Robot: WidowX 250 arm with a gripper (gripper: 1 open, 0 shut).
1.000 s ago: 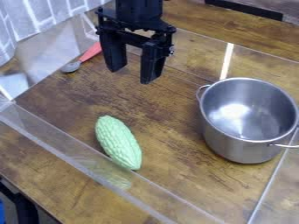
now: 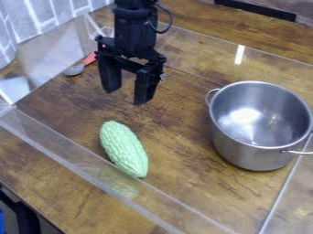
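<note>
My black gripper hangs over the upper left-middle of the wooden table, its two fingers apart with nothing seen between them. Below it, toward the front, a pale green vegetable-like object lies on the table. A steel pot with side handles stands at the right.
A small utensil with a red part lies behind the gripper at the left, near some pale, clear items at the edge. Clear strips or walls border the front and left. The wood between pot and green object is free.
The gripper has shifted left in the view, by a modest amount. The green object and the pot have not moved.
</note>
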